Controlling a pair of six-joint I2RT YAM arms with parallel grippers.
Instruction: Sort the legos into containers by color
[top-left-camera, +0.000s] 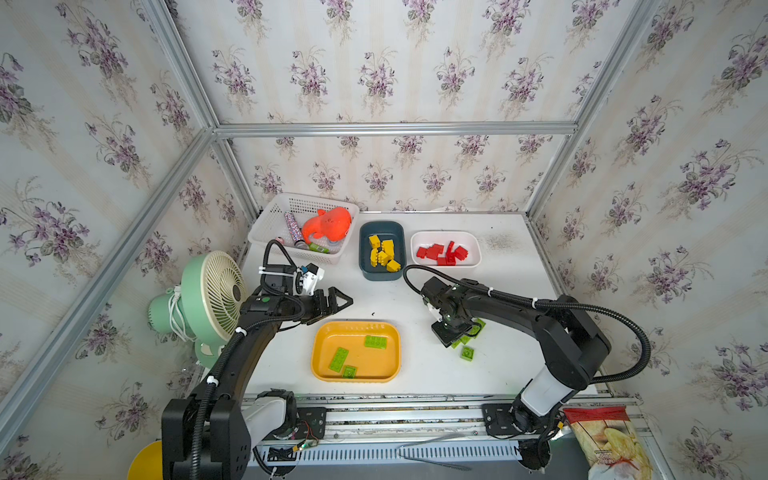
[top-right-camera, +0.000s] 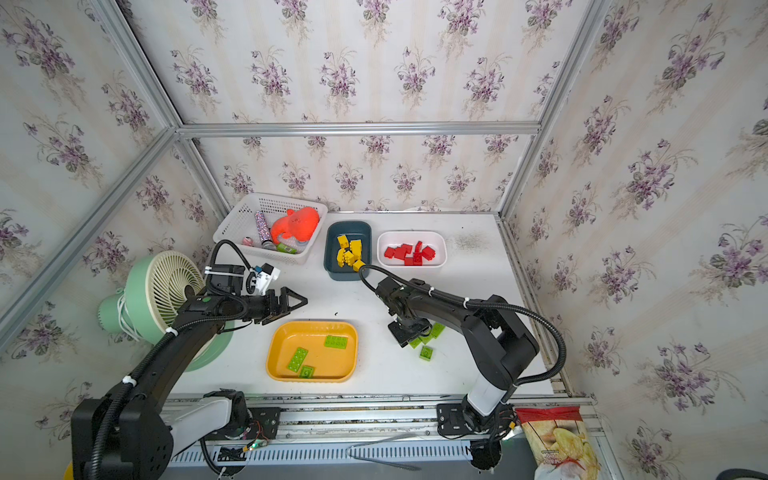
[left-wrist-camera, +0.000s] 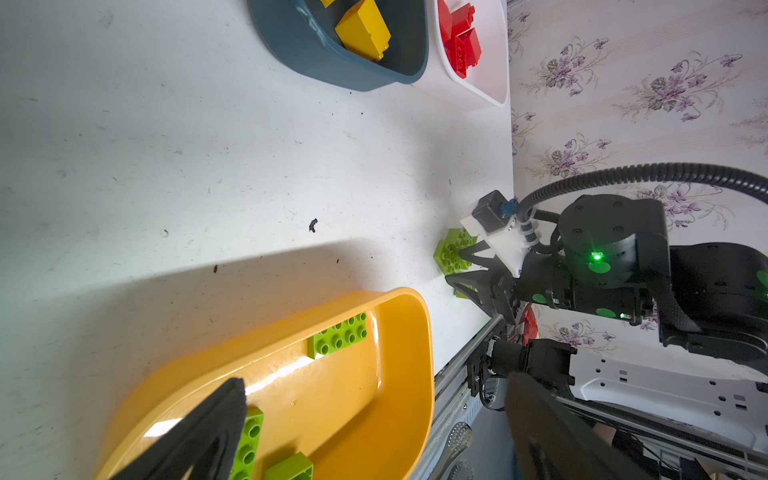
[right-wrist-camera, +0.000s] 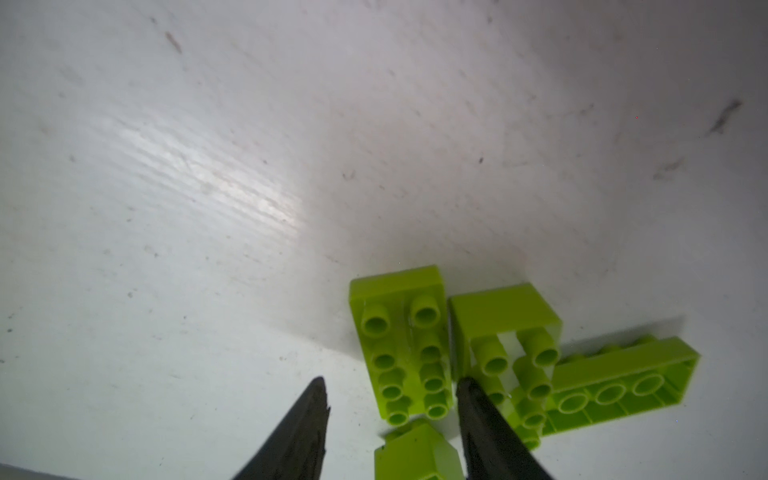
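Note:
Green bricks (right-wrist-camera: 400, 336) lie clustered on the white table at the right, under my right gripper, whose fingers are parted above them with nothing visibly held. A loose green brick (top-left-camera: 467, 353) lies just nearer the front. The orange tray (top-left-camera: 318, 352) holds green bricks (top-left-camera: 375, 341). The dark teal container (top-left-camera: 366, 272) holds yellow bricks; the white container (top-left-camera: 472, 241) holds red bricks. My left gripper (top-left-camera: 337, 301) stands open, empty, above the table behind the orange tray.
A white basket (top-left-camera: 268, 228) with toys stands back left, a green fan (top-left-camera: 204, 304) at the left edge. The table's middle and back right are fairly clear.

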